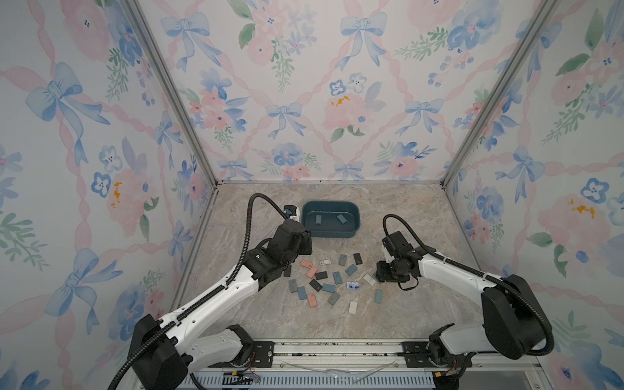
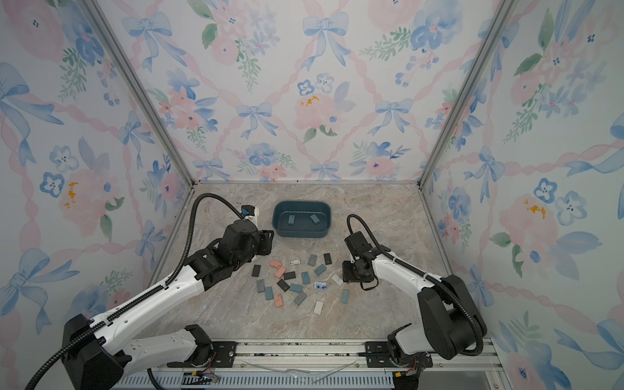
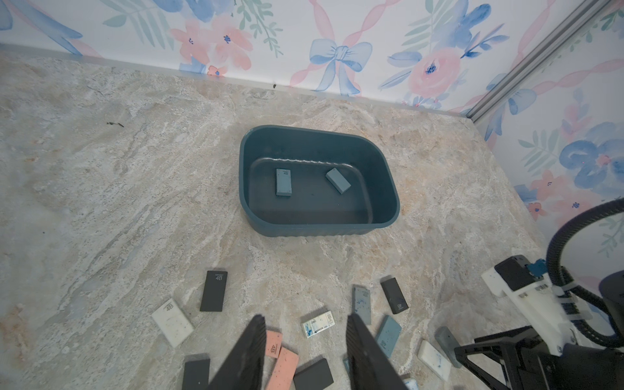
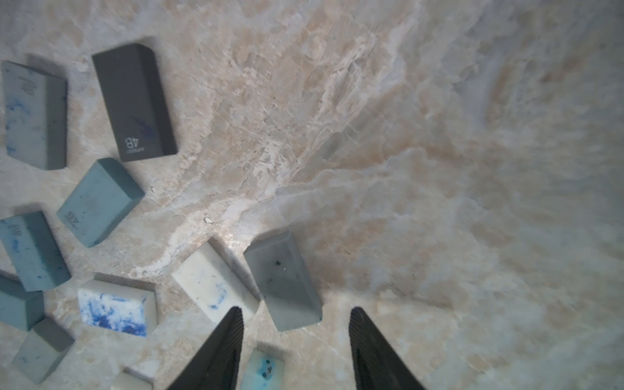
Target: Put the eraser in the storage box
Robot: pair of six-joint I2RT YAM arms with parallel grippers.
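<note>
The dark teal storage box (image 3: 318, 208) stands at the back centre with two blue-grey erasers inside. Erasers in grey, black, pink, white and blue lie scattered before it. My left gripper, raised left of the box's front, has its fingers apart with nothing held. My right gripper is low over the right of the scatter, fingers apart above a grey eraser (image 4: 282, 279) that lies beside a white eraser (image 4: 211, 279).
The marble table (image 3: 117, 195) is clear left and right of the box. Patterned walls enclose the back and sides. The two arms are apart.
</note>
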